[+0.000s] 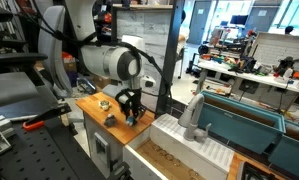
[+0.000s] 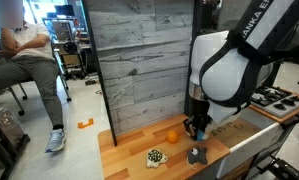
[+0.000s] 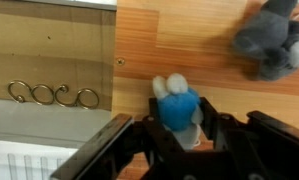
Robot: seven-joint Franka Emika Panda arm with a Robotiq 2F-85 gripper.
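Note:
A blue and white plush toy (image 3: 177,105) lies on the wooden surface (image 3: 214,60), directly between the fingers in the wrist view. My gripper is part open around it; whether the fingers touch the toy cannot be made out. From the side, the gripper (image 1: 131,112) is down at the wooden top, with the blue toy (image 1: 130,121) just under it. A grey plush toy (image 3: 264,38) lies a short way off, outside the fingers; it also shows as a grey toy (image 2: 197,155) near the front edge.
An orange ball (image 2: 173,136) and a patterned toy (image 2: 156,158) stand on the same wooden top. Beside it is an open drawer (image 1: 174,160) with a few small curled things (image 3: 52,94) inside and much bare floor.

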